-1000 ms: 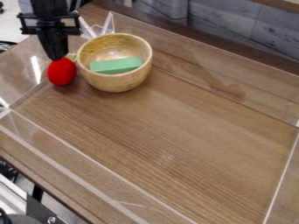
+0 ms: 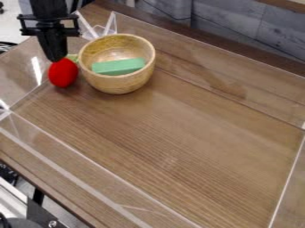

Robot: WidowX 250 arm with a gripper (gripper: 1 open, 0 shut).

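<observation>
The dark gripper (image 2: 53, 52) is at the upper left, just above and behind a red object (image 2: 63, 72) that sits on the wooden table (image 2: 191, 151). Its fingertips are small here and partly hard to make out, so whether anything is between them does not show clearly. To the right of the red object is a tan wooden bowl (image 2: 134, 46) with a green block (image 2: 117, 66) inside it.
The right and front of the table are bare. Cables and the table's left edge are at the lower left. Light, thin items lie behind the bowl near the back edge.
</observation>
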